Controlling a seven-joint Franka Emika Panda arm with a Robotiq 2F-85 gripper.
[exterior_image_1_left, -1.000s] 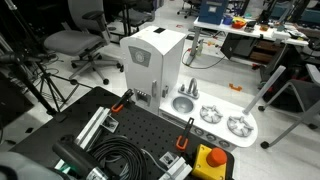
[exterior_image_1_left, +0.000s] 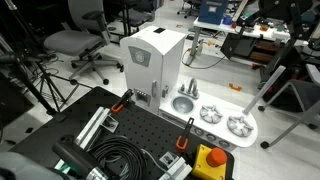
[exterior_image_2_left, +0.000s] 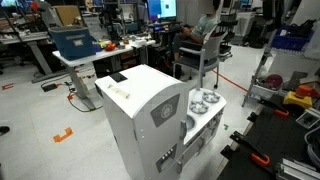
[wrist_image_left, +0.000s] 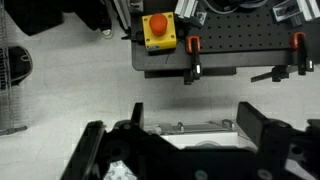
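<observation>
My gripper is open in the wrist view, its two black fingers (wrist_image_left: 265, 130) wide apart with no object held. Below it, the pale floor and part of the white toy kitchen (wrist_image_left: 195, 138) show. In exterior view 1 the dark gripper (exterior_image_1_left: 285, 22) hangs at the upper right, well clear of the kitchen. The kitchen has a tall white cabinet (exterior_image_1_left: 152, 62), its doors looking shut, a grey sink (exterior_image_1_left: 182, 105) with a faucet (exterior_image_1_left: 191, 88), and two burners (exterior_image_1_left: 210, 114). Exterior view 2 shows the cabinet (exterior_image_2_left: 150, 115) close by, hiding part of the counter.
A dark perforated table (exterior_image_1_left: 140, 135) borders the kitchen, carrying orange-handled clamps (exterior_image_1_left: 184, 136), coiled black cables (exterior_image_1_left: 120, 158) and a yellow box with a red button (exterior_image_1_left: 210, 162). Office chairs (exterior_image_1_left: 80, 38) and a desk (exterior_image_1_left: 225, 25) stand beyond. The burners look bare.
My arm has come into the upper right of exterior view 1 and moved further into view, downward and leftward. The kitchen and the table items look unmoved.
</observation>
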